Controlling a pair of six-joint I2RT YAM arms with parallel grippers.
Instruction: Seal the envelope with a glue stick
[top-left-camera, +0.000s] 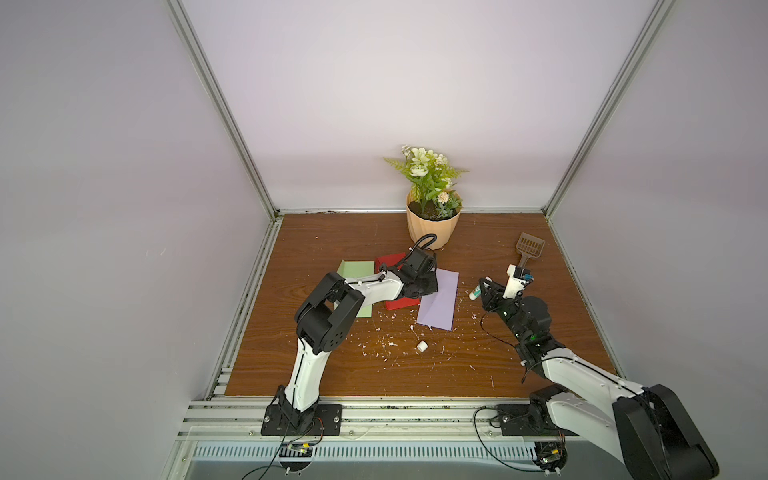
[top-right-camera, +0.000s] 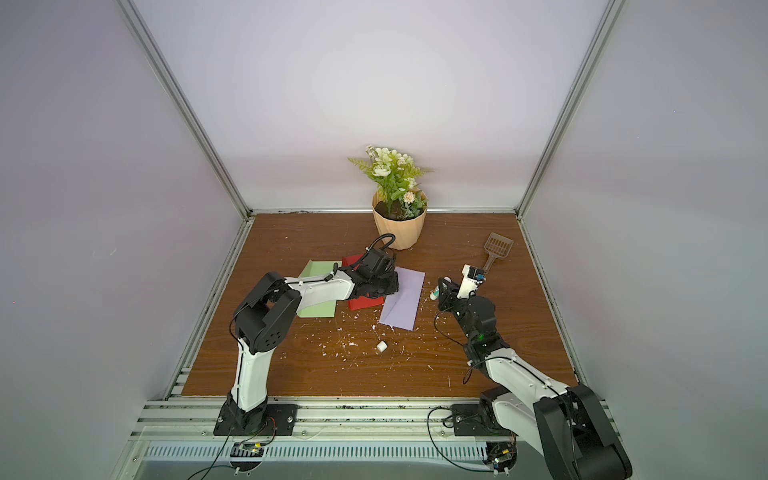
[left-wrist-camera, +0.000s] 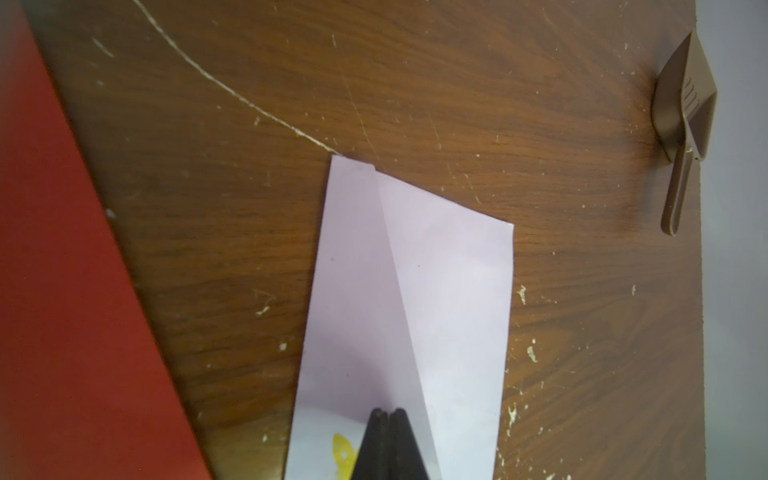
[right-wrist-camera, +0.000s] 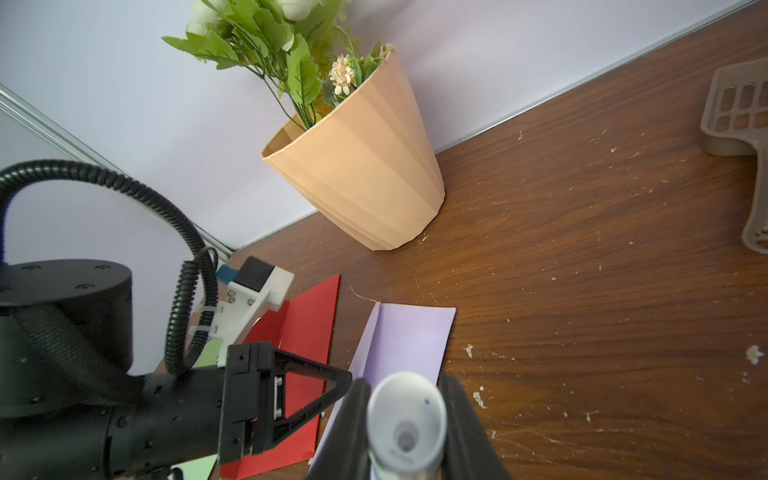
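Observation:
The lilac envelope (top-left-camera: 437, 312) lies on the table with its long folded flap (left-wrist-camera: 360, 296) standing partly open in the left wrist view. My left gripper is shut over that flap, nothing visible between its fingers. Whether the tips press on the paper cannot be told. A yellow mark (left-wrist-camera: 344, 454) shows beside them. Off to the envelope's right, my right gripper is shut on the glue stick (right-wrist-camera: 406, 436), its white round end facing the wrist camera. In the top left view the stick's teal-and-white body (top-left-camera: 475, 293) shows beside the gripper.
A red envelope (left-wrist-camera: 72, 280) and a green one (top-left-camera: 357, 267) lie to the left, partly under my left arm. A flower pot (right-wrist-camera: 372, 172) stands behind, a slotted scoop (top-left-camera: 529, 245) at back right. A small white cap (top-left-camera: 421, 346) and scraps lie in front.

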